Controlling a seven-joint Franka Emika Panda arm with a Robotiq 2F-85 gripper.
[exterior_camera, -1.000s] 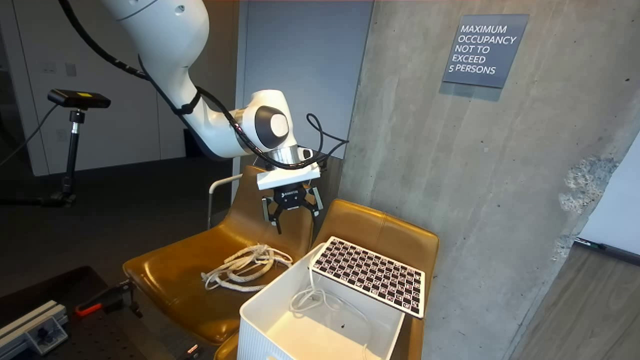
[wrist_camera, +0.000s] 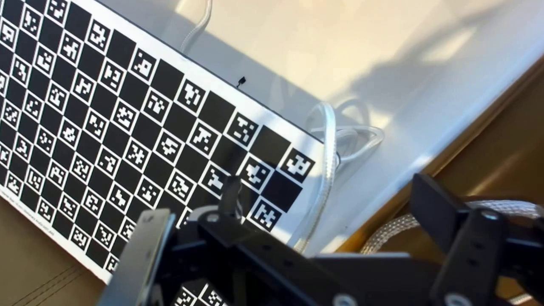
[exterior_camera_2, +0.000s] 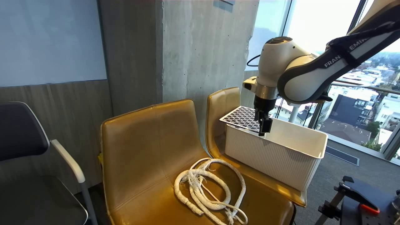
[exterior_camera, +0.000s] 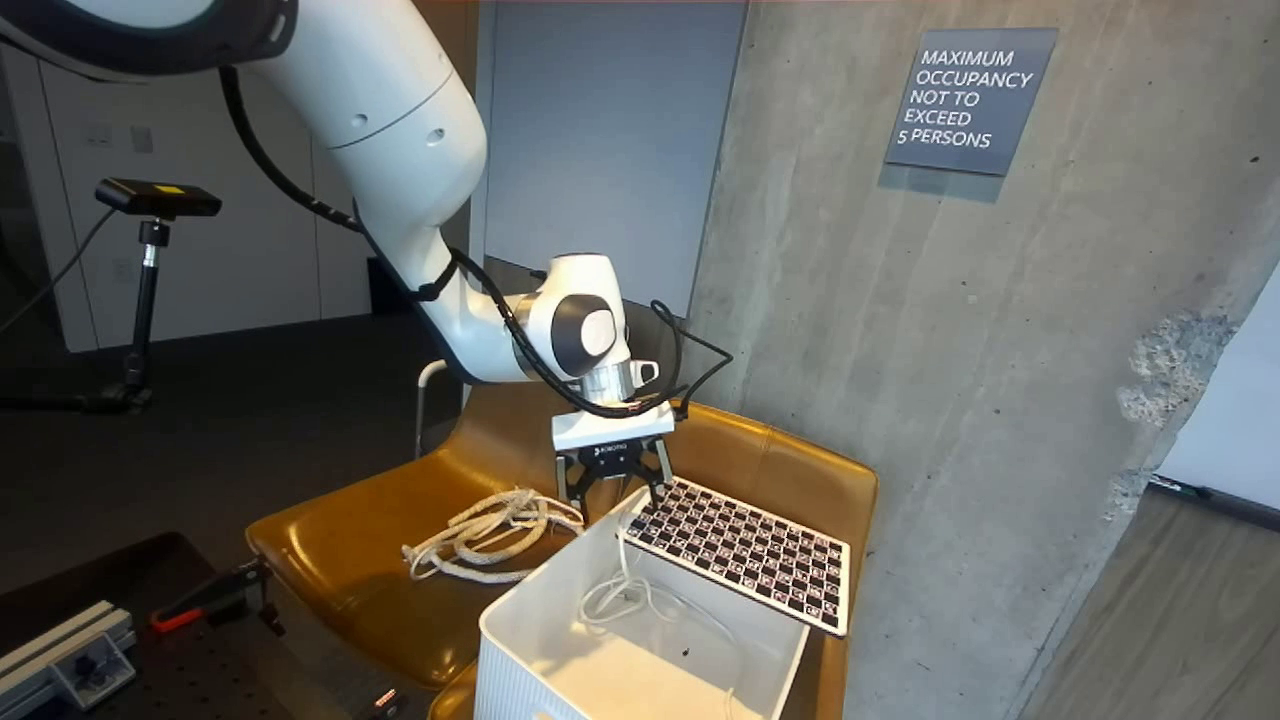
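Note:
My gripper (exterior_camera: 620, 502) is open, pointing down at the near-left corner of the checkered board (exterior_camera: 744, 552). That board lies across one end of the white bin (exterior_camera: 516, 642). In the wrist view, a thin white cord (wrist_camera: 329, 153) rises from a loose coil inside the bin and runs past the board's corner, seen in the gap between my fingers. Whether either finger touches the cord, the board or the bin rim, I cannot tell. In exterior view 2 the gripper (exterior_camera_2: 264, 131) is seen edge-on at the bin's side wall.
A thicker white rope (exterior_camera_2: 221, 187) lies coiled on the brown chair seat (exterior_camera_2: 138, 210) beside the bin. The bin stands on a second brown chair (exterior_camera_2: 225, 101), near the concrete wall (exterior_camera: 960, 396). A clamp with a red part (exterior_camera: 180, 618) is at the lower left.
The arm has come down and shifted right in exterior view 1, bringing the gripper from above the chair to the bin's edge. Board, cord and rope look unmoved.

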